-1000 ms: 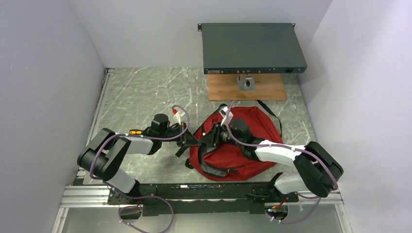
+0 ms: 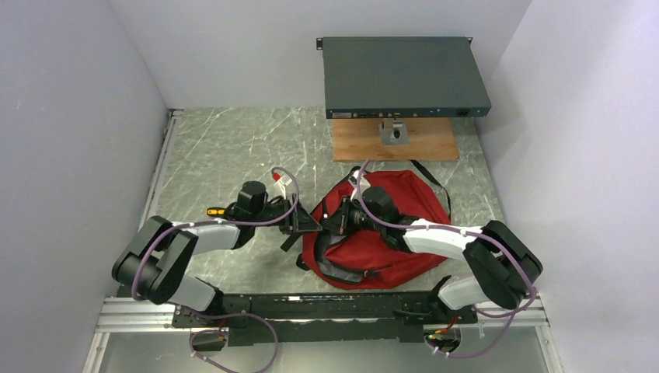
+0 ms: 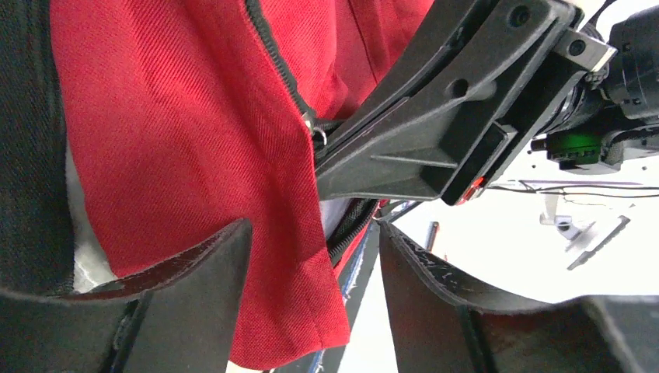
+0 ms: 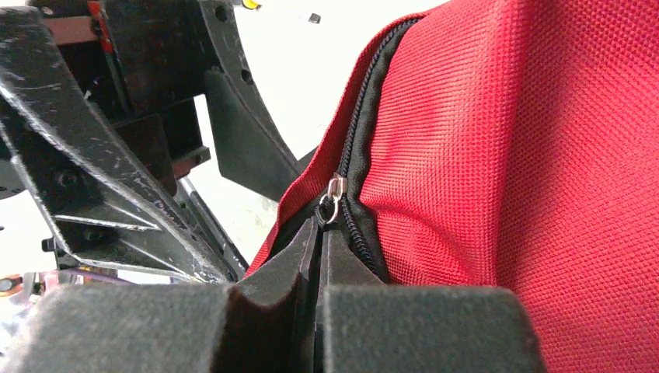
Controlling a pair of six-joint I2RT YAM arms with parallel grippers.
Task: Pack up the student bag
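Note:
The red bag [image 2: 404, 194] lies on the right half of the table, its dark grey inside partly showing. In the right wrist view my right gripper is shut on the zipper pull of the bag; the metal slider [image 4: 336, 188] and its ring sit just above the fingertips, on the black zipper. My left gripper stands open around the red flap edge [image 3: 299, 256], one finger [image 3: 221, 256] on each side of the cloth. The right gripper's dark fingers [image 3: 404, 148] reach to the zipper just beyond that flap in the left wrist view.
Both grippers are very close together over the bag's left side. A monitor-like dark box [image 2: 404, 76] stands on a wooden board [image 2: 435, 140] at the back. A yellow item [image 2: 215, 211] lies at the left. The back left table [image 2: 225, 148] is bare.
The left arm has shifted slightly.

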